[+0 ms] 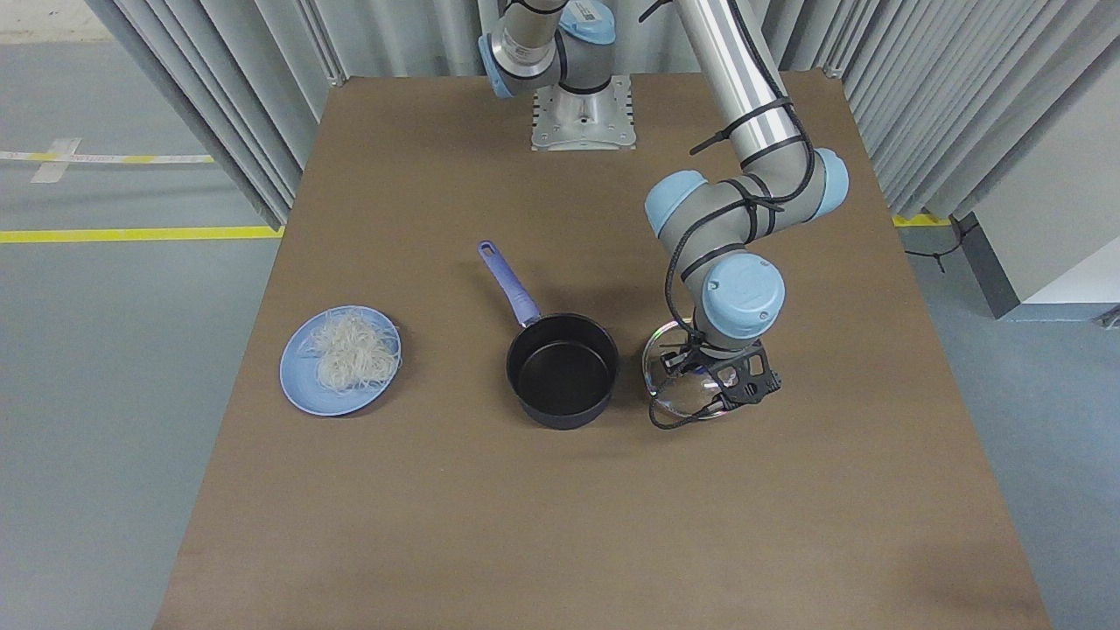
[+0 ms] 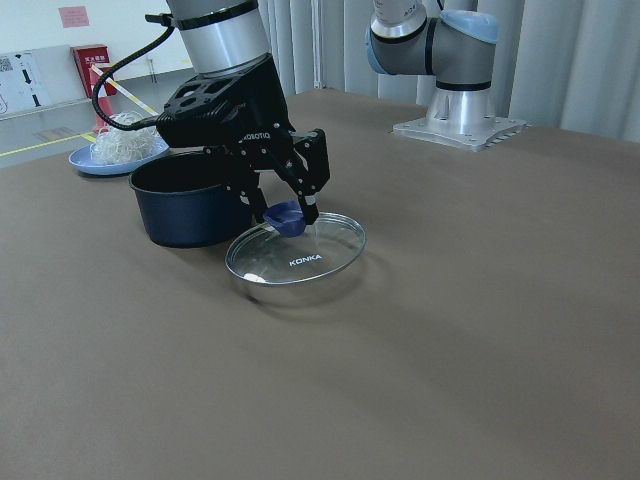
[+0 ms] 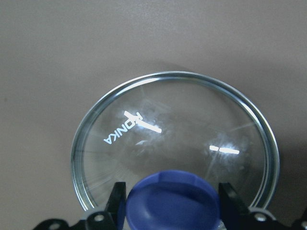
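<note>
My gripper (image 2: pixel 285 210) is shut on the blue knob (image 3: pixel 172 201) of a glass pot lid (image 2: pixel 300 262), held just above the table right beside the black pan (image 1: pixel 562 373). In the wrist view the clear lid fills the middle, the knob between both fingers. The pan has no cover on it, and its purple handle (image 1: pixel 506 280) points toward the back.
A blue plate (image 1: pixel 299 383) of white noodles sits left of the pan. The arm's base (image 1: pixel 583 131) stands at the back of the brown table (image 1: pixel 598 525). The front and right of the table are clear.
</note>
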